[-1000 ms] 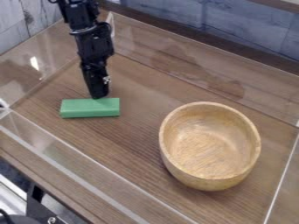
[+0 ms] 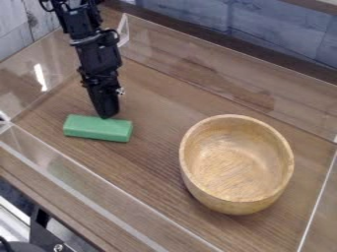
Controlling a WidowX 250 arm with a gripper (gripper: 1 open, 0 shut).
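Note:
The black robot arm reaches down from the upper left, its gripper [image 2: 116, 106] low over the wooden table just behind a green rectangular block [image 2: 98, 128]. The gripper looks shut, with nothing seen between its fingertips; whether they touch the block is hard to tell. The block lies flat, slightly angled, at the left of the table.
A large round wooden bowl [image 2: 237, 140] occupies the right front of the table [image 2: 224, 59]. The back and middle are clear. A dark round object [image 2: 16, 243] is partly in view at the bottom left corner.
The arm and gripper have shifted slightly left. The green block has moved a little left and forward, and its angle has changed slightly. The bowl is unmoved.

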